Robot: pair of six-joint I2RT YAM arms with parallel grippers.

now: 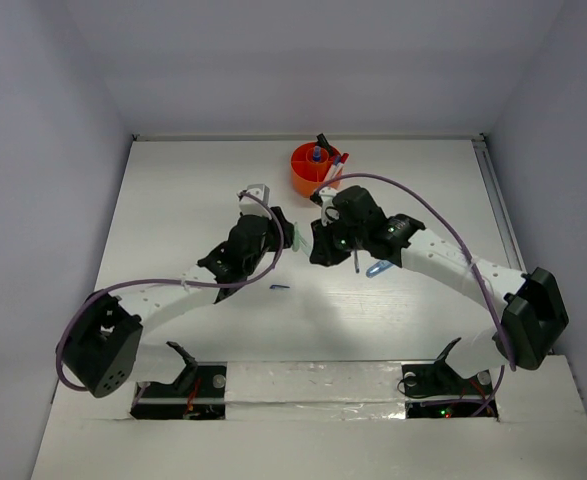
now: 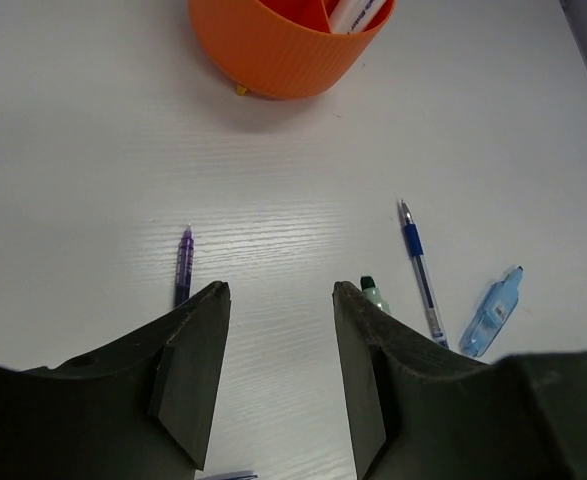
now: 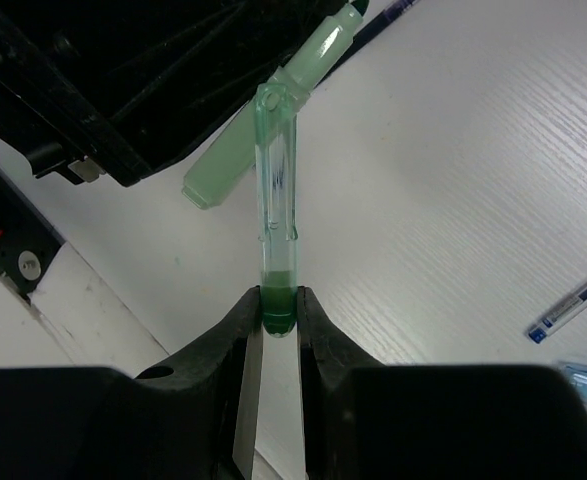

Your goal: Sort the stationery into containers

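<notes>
My right gripper is shut on a clear green pen-like item (image 3: pixel 277 220), held upright in its wrist view. My left gripper is open and faces it from the left. A green marker (image 3: pixel 223 160) is joined to the far end of the held item. An orange divided container (image 2: pixel 273 60) holds pens at the back. On the table lie a purple pen (image 2: pixel 184 265), a blue pen (image 2: pixel 421 270) and a light-blue item (image 2: pixel 490 310).
A small blue item (image 1: pixel 279 286) lies in front of the arms. Both grippers are close together mid-table. The far left of the white table (image 1: pixel 163 190) is clear, with walls around it.
</notes>
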